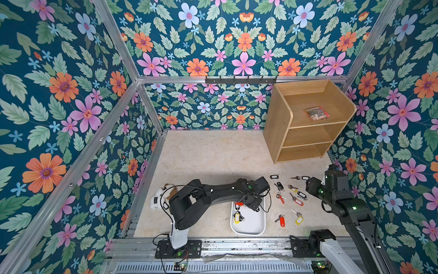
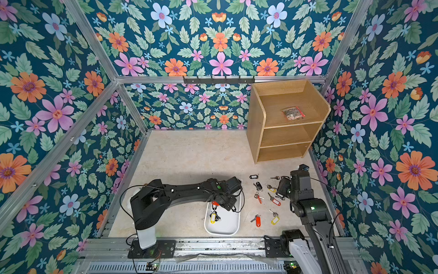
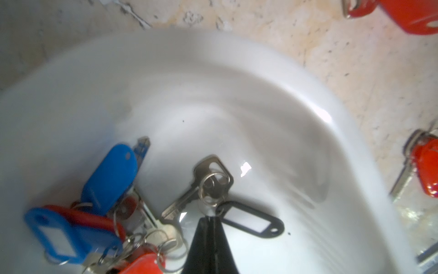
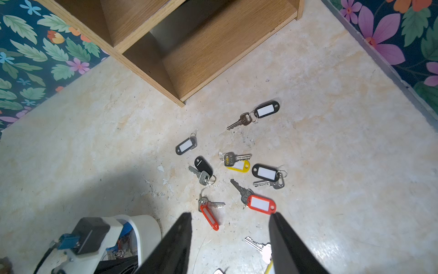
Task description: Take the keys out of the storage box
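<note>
A white storage box [image 1: 248,228] holds blue, red, yellow and black tagged keys, with a blue tag [image 3: 109,178] and a key with a black tag [image 3: 250,220] in view. My left gripper is over the box, shut, with nothing seen between its fingers. Loose keys with coloured tags, such as a red tag [image 4: 261,203] and a black tag [image 4: 266,109], lie spread on the table to the box's right. My right gripper hovers above them, fingers apart with nothing between.
The wooden shelf [image 1: 292,137] stands at the back right with a bag [image 1: 316,113] inside its top compartment. The table's back left is bare. A small white-and-brown object [image 1: 159,197] sits at the left, partly behind the left arm.
</note>
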